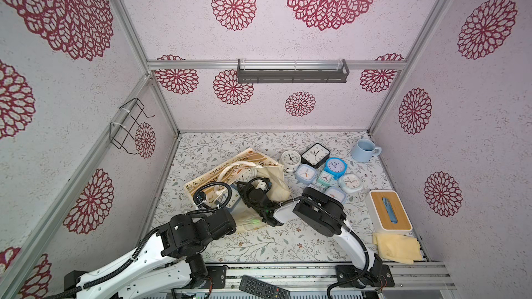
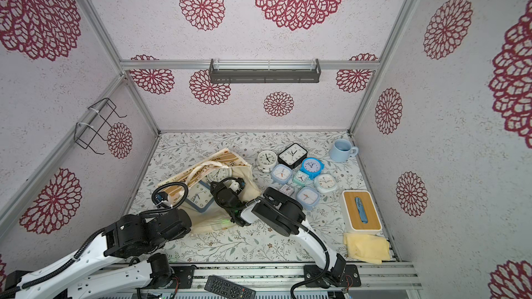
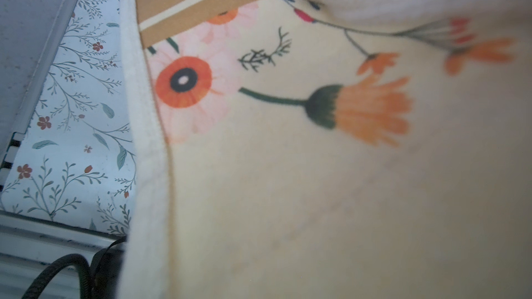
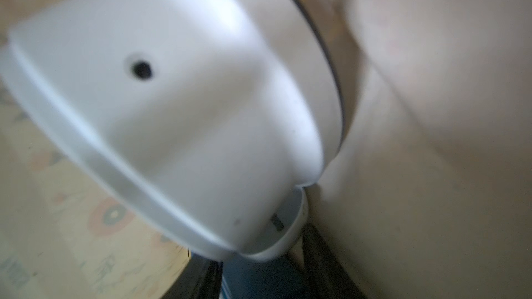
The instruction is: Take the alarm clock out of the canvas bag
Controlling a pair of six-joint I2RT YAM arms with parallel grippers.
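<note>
On the left of the table lies the open canvas bag [image 1: 243, 227], cream with a printed brown-striped side. A white round alarm clock [image 2: 220, 174] shows in its mouth, with a blue-grey square clock [image 2: 201, 195] beside it. My right gripper reaches into the bag, shut with the lower edge of the white clock [image 4: 221, 110] between its fingertips; dark blue shows behind. My left gripper [image 1: 200, 202] is shut at the bag's left edge. Printed canvas [image 3: 332, 199] fills most of the left wrist view, and its fingertips are hidden there.
Several clocks stand right of the bag, among them a black-framed one [image 1: 316, 155] and a bright blue one [image 1: 335, 167]. Farther right are a blue mug [image 1: 363, 150], a wooden-topped box [image 1: 389, 213] and a yellow cloth [image 1: 396, 248]. The table's back left is clear.
</note>
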